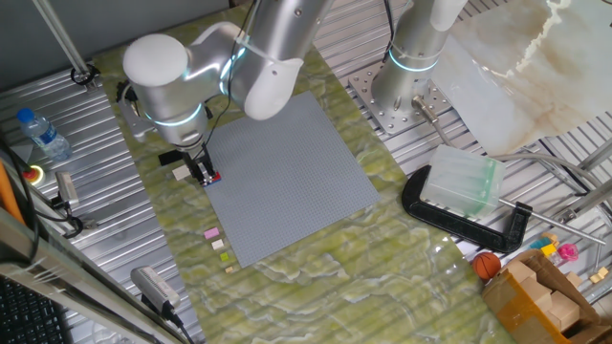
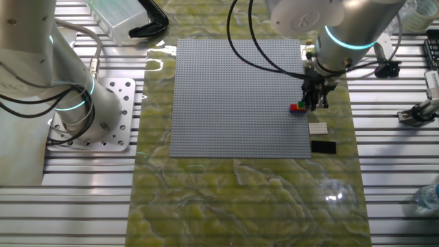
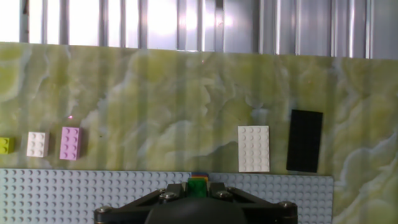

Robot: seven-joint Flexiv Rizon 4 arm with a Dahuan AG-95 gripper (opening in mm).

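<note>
At the edge of the grey baseplate point(image 1: 292, 177), my gripper point(image 1: 205, 174) points down over a small stack of coloured bricks. In the wrist view a green brick point(image 3: 197, 186) sits between the fingers, and the gripper looks shut on it. Orange and dark blue edges show just beyond that brick. From the other side, a red brick point(image 2: 295, 108) is visible on the plate beside the gripper point(image 2: 312, 103), with a bit of green next to it. The fingers hide most of the stack, so whether the green brick is seated on the others cannot be told.
Off the baseplate's edge lie a white brick point(image 3: 254, 149), a black brick point(image 3: 305, 141), a pink brick point(image 3: 70, 144), a smaller white brick point(image 3: 38, 144) and a lime brick point(image 3: 5, 145). A clamp point(image 1: 464, 225) and cardboard box point(image 1: 535, 301) stand farther off. Most of the baseplate is bare.
</note>
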